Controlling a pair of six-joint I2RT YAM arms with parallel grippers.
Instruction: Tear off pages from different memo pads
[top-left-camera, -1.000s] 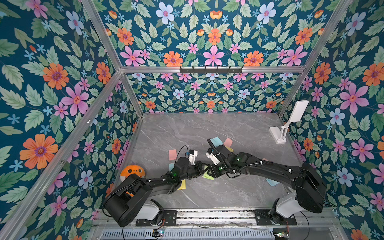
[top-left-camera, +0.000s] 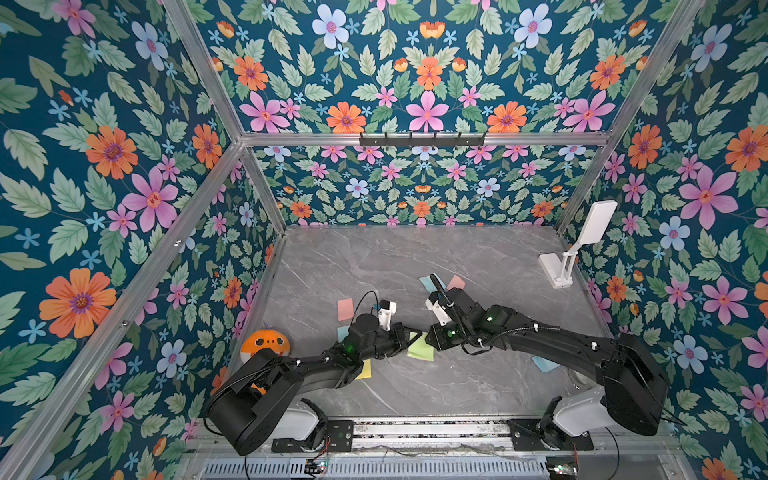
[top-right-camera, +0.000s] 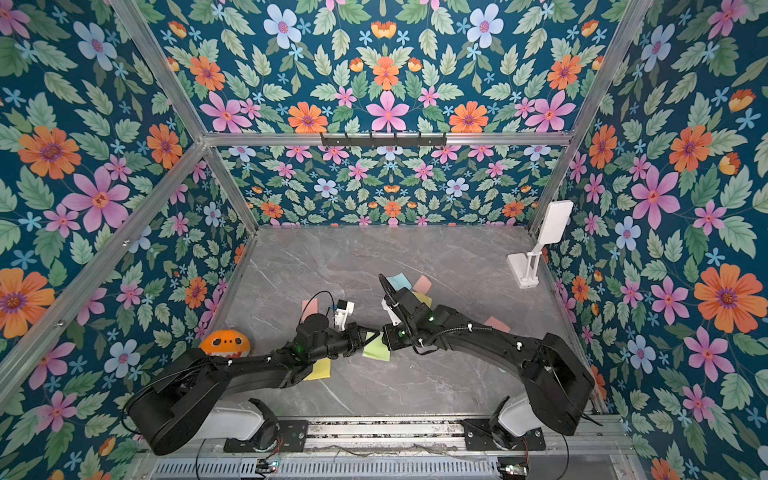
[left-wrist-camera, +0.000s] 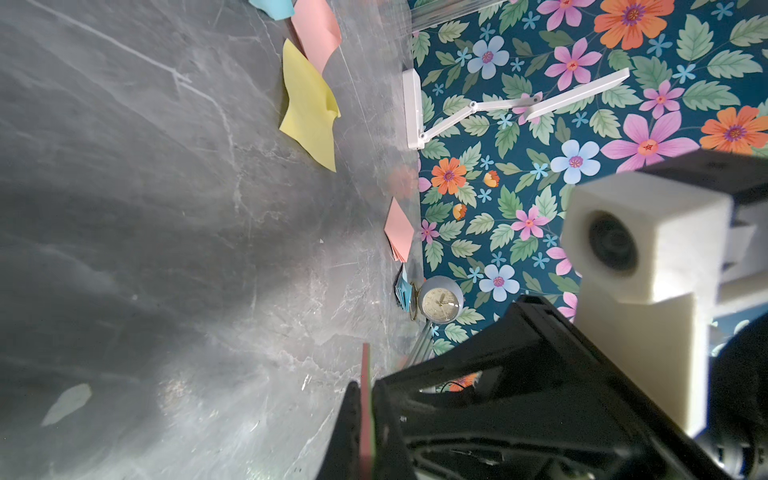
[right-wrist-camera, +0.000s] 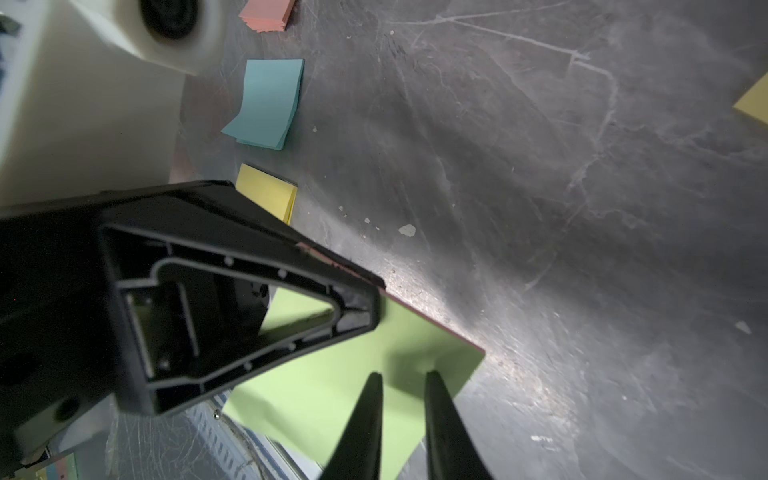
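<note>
A light green memo pad (top-left-camera: 421, 350) is held off the table near the middle, between the two arms. My left gripper is shut on it, and the pad's thin red-and-green edge (left-wrist-camera: 366, 372) rises between the fingertips. In the right wrist view, the green face (right-wrist-camera: 336, 376) spreads out below the left fingers (right-wrist-camera: 352, 300). My right gripper is partly open in front of that face, with a gap between its tips and no sheet visibly gripped. A curled yellow sheet (left-wrist-camera: 310, 112) lies on the table with pink (left-wrist-camera: 316, 32) and blue (left-wrist-camera: 272, 6) sheets.
Pink (right-wrist-camera: 268, 12), teal (right-wrist-camera: 268, 104) and yellow (right-wrist-camera: 268, 190) pads lie by the left arm. Another pink pad (left-wrist-camera: 398, 230) and a blue pad (left-wrist-camera: 403, 288) sit at the right. A white lamp (top-left-camera: 569, 249) and orange object (top-left-camera: 265, 344) stand near the sides. The back table is clear.
My right gripper has shifted right, away from the left one, and more of the green pad shows between them. The left arm has hardly moved.
</note>
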